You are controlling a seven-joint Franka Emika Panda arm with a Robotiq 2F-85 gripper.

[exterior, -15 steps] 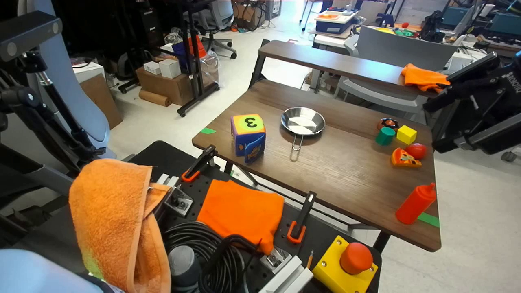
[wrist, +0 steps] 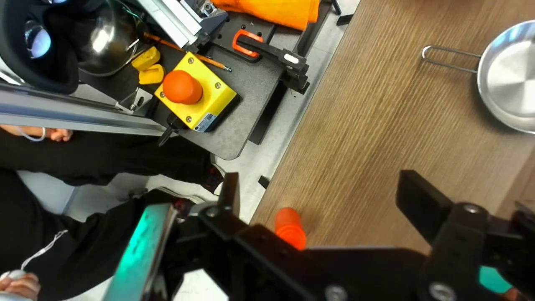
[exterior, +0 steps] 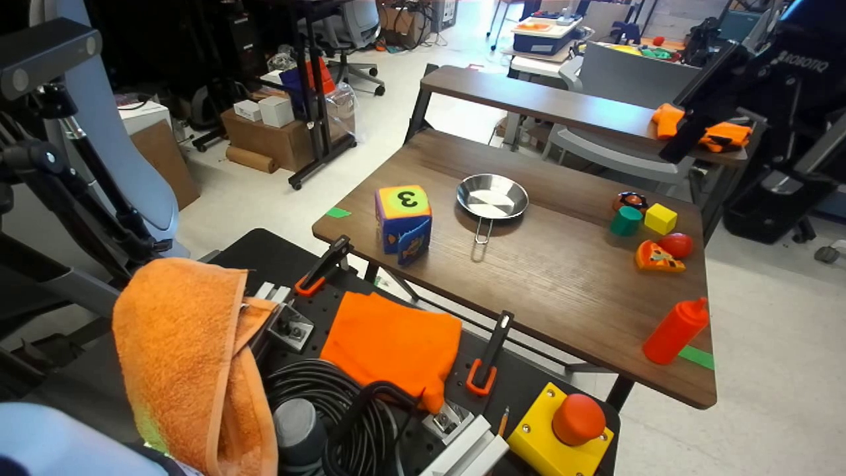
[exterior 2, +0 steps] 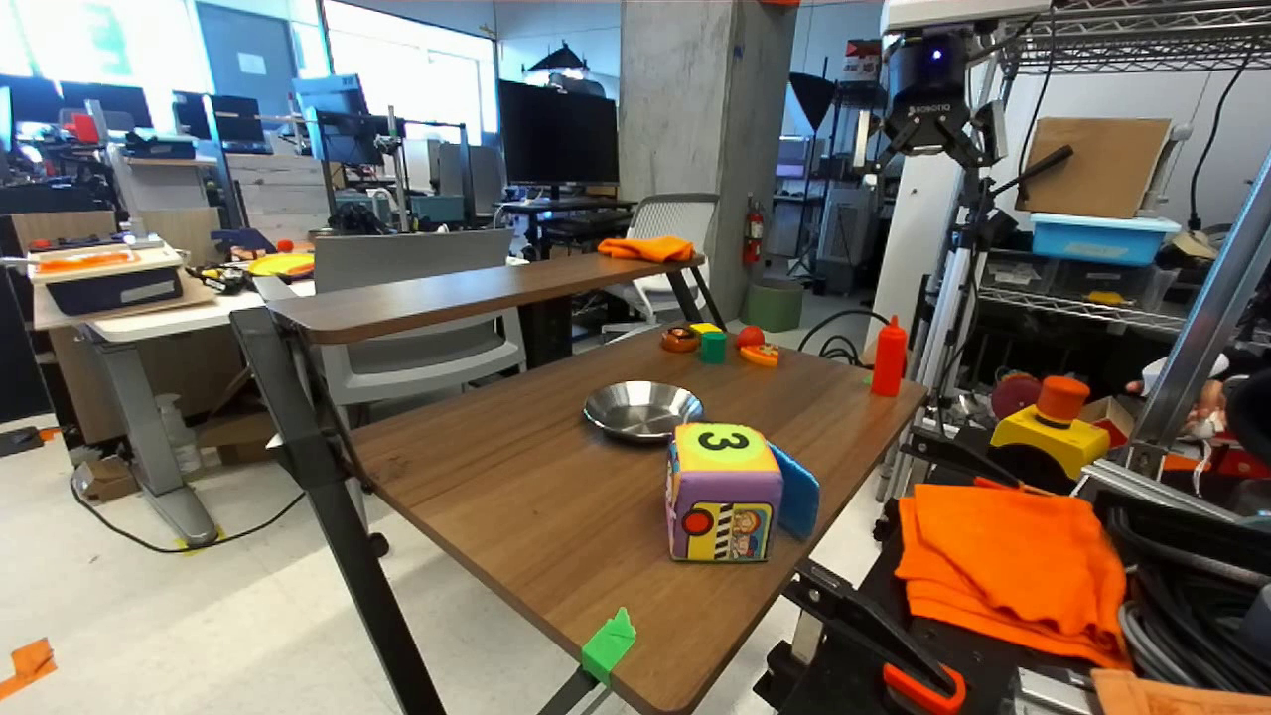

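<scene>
My gripper is open with nothing between its fingers, and in exterior view 2 it hangs well above the right end of the table. In the wrist view a red squeeze bottle (wrist: 289, 226) shows its top beyond the gripper body, which hides part of it. That bottle (exterior: 675, 330) stands at the table's right front corner. A steel pan (exterior: 492, 196) with a wire handle rests near the middle. The soft number cube (exterior: 404, 223) sits toward the left. Grouped at the right are a green cup-like piece (exterior: 626, 221), yellow block (exterior: 660, 218), red ball (exterior: 676, 244) and toy pizza slice (exterior: 659, 256).
Behind the table runs a raised shelf (exterior: 539, 104) with an orange cloth (exterior 2: 646, 248). Along the front, a black cart (exterior: 507, 412) carries clamps, cables and a yellow box with a red button (exterior: 578, 419). The table's front middle is bare.
In exterior view 1 my gripper has risen and turned, its finger now overlapping the orange cloth on the shelf. Objects on the table have not moved.
</scene>
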